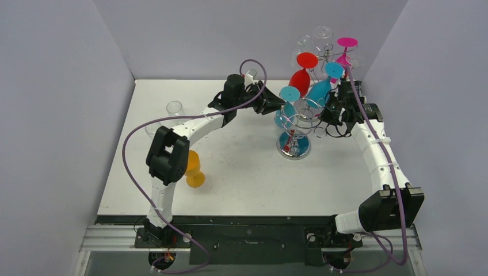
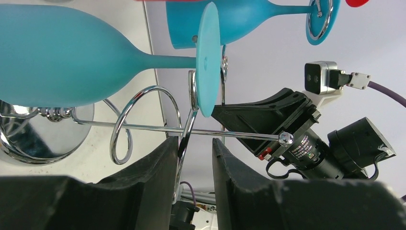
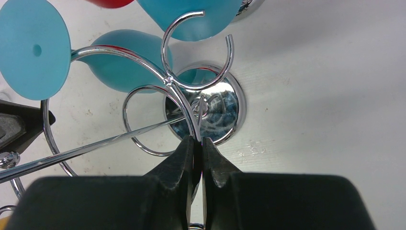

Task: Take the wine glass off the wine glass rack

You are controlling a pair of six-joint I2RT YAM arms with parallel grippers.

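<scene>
A light-blue wine glass (image 1: 289, 94) hangs upside down at the left side of the chrome rack (image 1: 298, 135). In the left wrist view, the disc base of this light-blue glass (image 2: 208, 60) lies just beyond my left gripper, which stands part open. A rack wire runs along the left finger (image 2: 163, 160); the glass is not between the fingers. My right gripper is shut on a curved rack wire (image 3: 184, 103). The light-blue base (image 3: 36, 48) also shows in the right wrist view, away from the right gripper.
Red (image 1: 307, 60), blue (image 1: 333, 71) and pink (image 1: 347, 42) glasses hang close by on the rack, with clear ones behind. On the table's left are clear glasses (image 1: 175, 108) and a yellow glass (image 1: 194, 168). The table's front middle is free.
</scene>
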